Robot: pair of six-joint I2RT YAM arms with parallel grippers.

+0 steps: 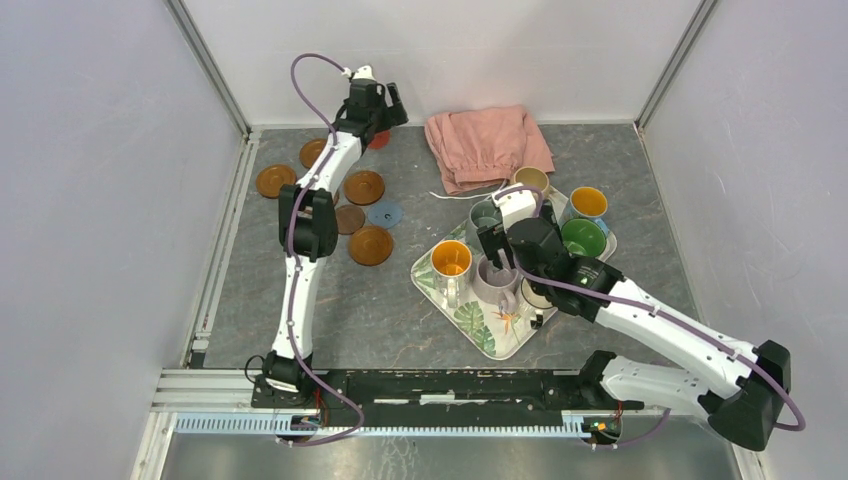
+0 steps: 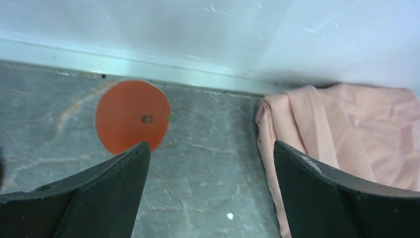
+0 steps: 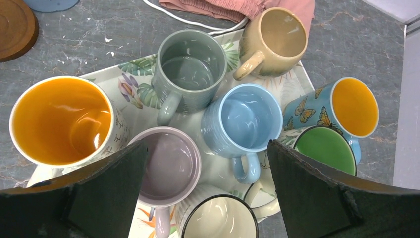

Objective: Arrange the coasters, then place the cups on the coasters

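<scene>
My left gripper is open and empty, up at the back wall between a red coaster (image 2: 133, 116) and the pink cloth. Brown wooden coasters (image 1: 364, 187) and a blue coaster (image 1: 385, 215) lie on the left half of the table. On a leaf-patterned tray (image 1: 487, 342) at the right stand several cups, among them an orange-lined cup (image 3: 62, 121), a grey-green cup (image 3: 190, 69), a mauve cup (image 3: 168, 168) and a light blue cup (image 3: 250, 119). Above them my right gripper hangs open, nothing held; the light blue cup shows between its fingers.
The folded pink cloth (image 1: 487, 148) with a white cord lies by the back wall, near the beige cup (image 3: 275, 42). A butterfly cup (image 3: 332, 106) and a green-lined cup (image 3: 324, 148) crowd the tray's right side. Table space at the front left is bare.
</scene>
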